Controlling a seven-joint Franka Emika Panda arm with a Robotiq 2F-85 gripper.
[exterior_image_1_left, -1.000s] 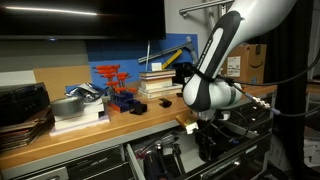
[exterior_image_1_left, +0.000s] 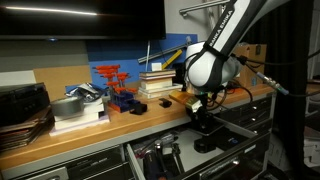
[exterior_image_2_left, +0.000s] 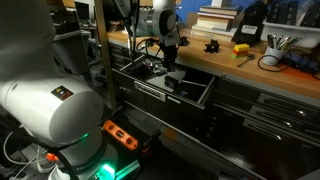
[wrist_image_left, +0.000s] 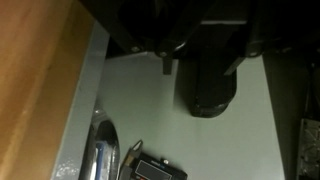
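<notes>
My gripper is over the grey drawer floor (wrist_image_left: 145, 100) in the wrist view. A black rounded object (wrist_image_left: 212, 95) reaches down between its two fingers, which appear closed on it; its upper part is lost in the dark. Exterior view 1 has the gripper (exterior_image_1_left: 202, 108) over the right part of the open drawer, near the counter's front edge. In exterior view 2 the gripper is small and dark against the drawer, and its grip cannot be made out there.
A digital caliper (wrist_image_left: 155, 168) and a shiny metal tool (wrist_image_left: 101, 150) lie in the drawer. The wooden counter (exterior_image_1_left: 90, 137) runs behind it, carrying stacked books (exterior_image_1_left: 155, 82), a red-and-blue organizer (exterior_image_1_left: 122, 98) and a roll of grey tape. Books and a pencil cup (exterior_image_2_left: 271, 57) stand there too.
The arm has risen in exterior view 1 and shifted slightly right, lifting the gripper higher above the drawer. The drawer and the things on the counter look unmoved.
</notes>
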